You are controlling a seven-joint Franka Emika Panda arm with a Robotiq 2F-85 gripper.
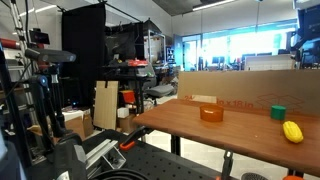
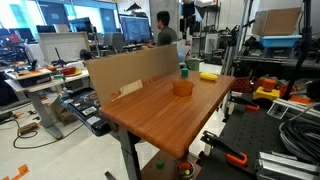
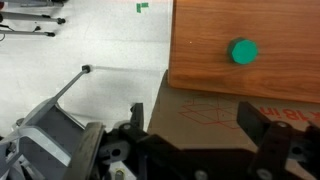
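My gripper stands open at the bottom of the wrist view, nothing between its widely spaced fingers. A green round object (image 3: 242, 51), like a cup or cylinder, is on the wooden table (image 3: 205, 40), further up that view and apart from the fingers. In exterior view 1 the same green object (image 1: 278, 112) stands toward the back right. An orange bowl (image 1: 211, 113) rests near the table's middle, and a yellow oblong object (image 1: 292, 132) lies near the right side. Exterior view 2 shows the bowl (image 2: 183, 88) and the yellow object (image 2: 208, 76).
A cardboard panel (image 2: 135, 75) stands upright along one long side of the table. Much of the tabletop (image 2: 165, 115) at the near end is bare. Beyond the table edge lies open pale floor (image 3: 115, 55) with a grey chair (image 3: 45, 135).
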